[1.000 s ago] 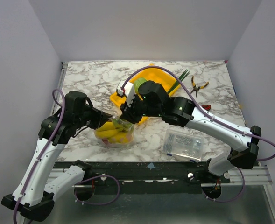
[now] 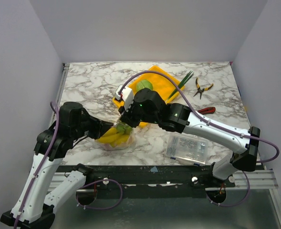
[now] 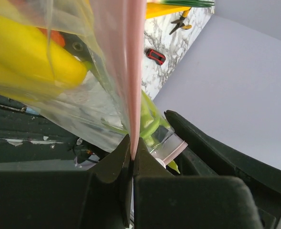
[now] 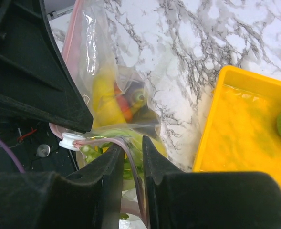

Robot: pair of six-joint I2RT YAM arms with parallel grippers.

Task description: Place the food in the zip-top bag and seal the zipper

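The clear zip top bag point(image 2: 119, 145) stands near the table's front edge, with yellow bananas point(image 2: 112, 138) and other food inside. Its pink zipper strip point(image 3: 130, 57) runs into the tip of my left gripper, which is shut on it. In the right wrist view, a white slider point(image 4: 71, 140) sits on the strip, close to the dark finger point(image 4: 59, 90) of my left gripper. My right gripper is part open, and the pink strip passes through the gap between its fingers. Green food shows through the film below.
A yellow tray point(image 2: 163, 81) holding a round green vegetable point(image 2: 144, 85) lies behind the grippers. Green stalks point(image 2: 185, 79), pliers point(image 2: 202, 88) and a red-handled tool point(image 2: 207, 110) are to the right. A clear box point(image 2: 187, 148) lies front right.
My right gripper shifted slightly to the left at the bag's top. The left gripper moved slightly toward the front. The bag's top edge leans with them.
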